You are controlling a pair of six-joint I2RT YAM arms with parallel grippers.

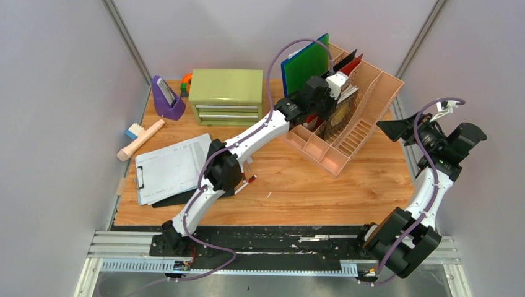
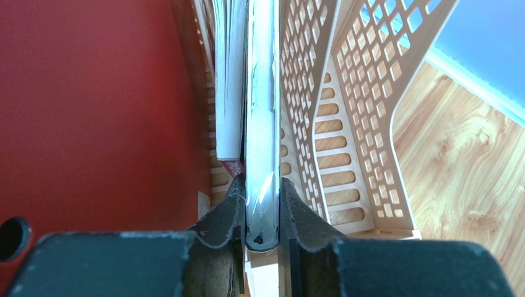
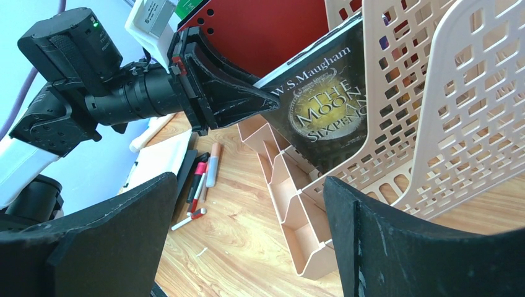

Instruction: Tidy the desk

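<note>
In the right wrist view a dark book titled The Moon and Sixpence (image 3: 328, 102) stands in a slot of the pink organizer (image 3: 396, 124). The left gripper (image 1: 333, 105) is over the organizer, its fingers pressed close on both sides of the book's pale spine (image 2: 262, 124) in the left wrist view. Beside that spine are a thinner white-edged book (image 2: 230, 80) and a large red folder (image 2: 105, 111). Off the desk's right edge, my right gripper has its fingers wide apart with nothing between them.
A green drawer box (image 1: 226, 93), a purple holder (image 1: 166, 99), a brush (image 1: 139, 139), a clipboard (image 1: 173, 167) and several pens (image 1: 246, 184) occupy the desk's left and middle. The front right of the desk is clear. Green folders (image 1: 306, 65) stand at the organizer's back left.
</note>
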